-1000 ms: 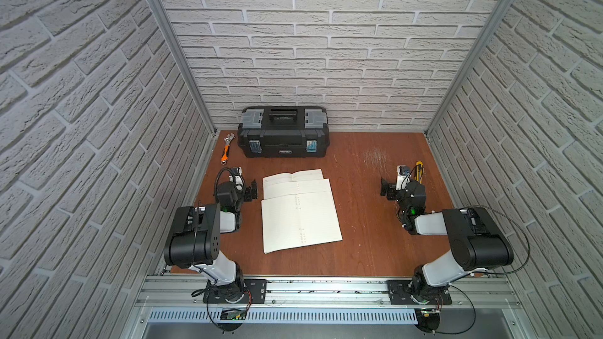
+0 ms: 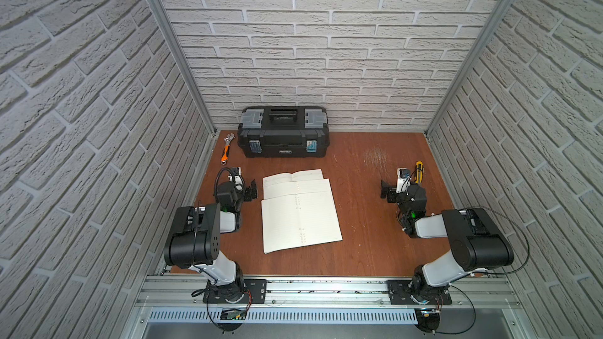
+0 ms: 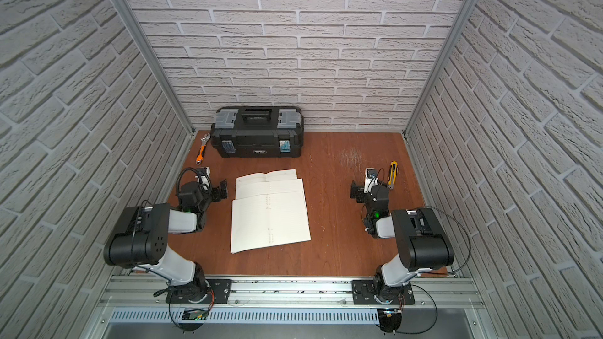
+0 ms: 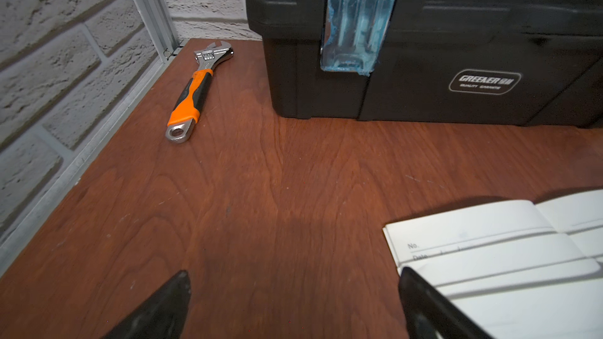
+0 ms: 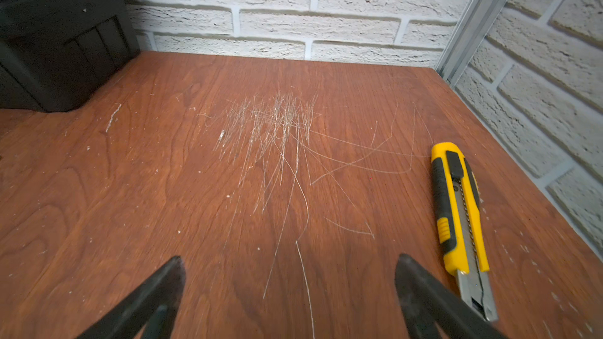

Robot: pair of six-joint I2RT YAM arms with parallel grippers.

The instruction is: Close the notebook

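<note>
A notebook [image 2: 300, 219] lies open and flat on the table, left of the middle, its blank cream pages spread on both sides of a ring-bound spine. Behind it, partly covered by its far edge, is a smaller open booklet [image 2: 292, 177] with lined pages. Just left of the pages, my left gripper stands open and empty, apart from the paper. My right gripper is also open with nothing between its fingers, over bare table well to the right of the notebook. The notebook's covers are hidden underneath.
A black toolbox [image 2: 283, 141] stands at the back left. An orange-handled wrench [image 4: 193, 97] rests beside it, and a yellow utility knife [image 5: 460, 219] lies near the right wall. Between notebook and right arm the table [image 2: 361, 213] is clear.
My right gripper has shifted very slightly toward the table's front. The left arm, notebook and booklet look unmoved.
</note>
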